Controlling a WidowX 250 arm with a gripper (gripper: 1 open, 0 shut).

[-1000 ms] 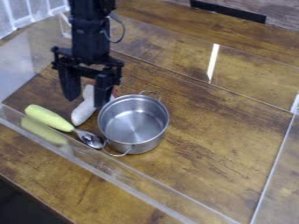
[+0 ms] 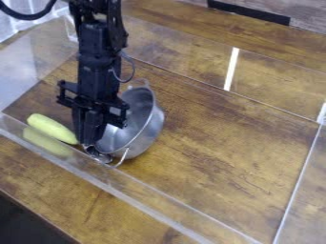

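My black gripper (image 2: 91,122) is lowered over the left part of the steel pot (image 2: 144,129), its lower end hiding much of the pot's near-left side; whether anything is between its fingers cannot be seen. A pale yellow-green corn-like piece (image 2: 51,128) lies left of the pot. Some metal, possibly the spoon, shows at the pot's lower edge. The white oblong item is hidden behind the gripper.
The wooden table (image 2: 235,152) is clear to the right and at the front. Clear panels or edges run along the left, front and right of the work area.
My gripper has come down and toward the camera onto the pot. The pot appears shifted left or tilted, and the white item has become hidden.
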